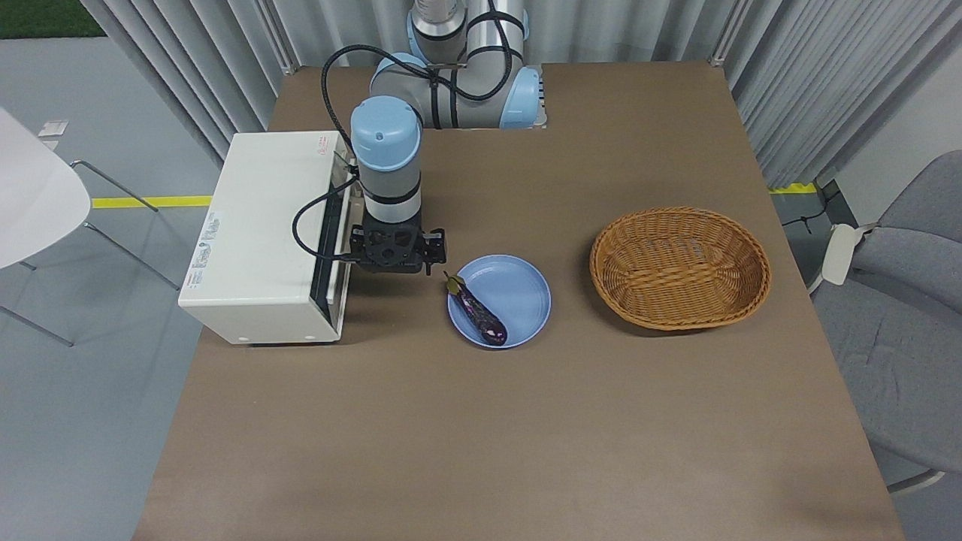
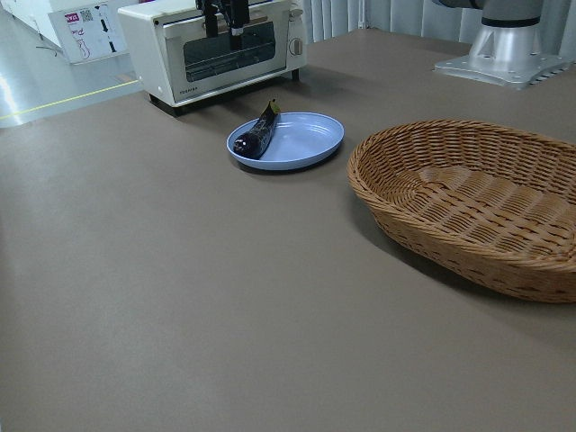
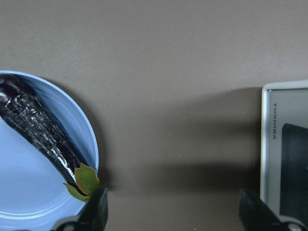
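Note:
A dark purple eggplant (image 1: 478, 311) with a green cap lies on a blue plate (image 1: 514, 297) at the table's middle. My gripper (image 1: 398, 251) hangs between the white Toshiba toaster oven (image 1: 255, 234) and the plate, above table height. In the wrist view, the eggplant (image 3: 38, 127) is at left, the oven's edge (image 3: 276, 154) at right, and my two fingers (image 3: 98, 207) stand wide apart at the bottom, open, with nothing between them.
A wicker basket (image 1: 679, 266) sits to the right of the plate. The front half of the table (image 1: 514, 442) is bare. The oven takes up the left side.

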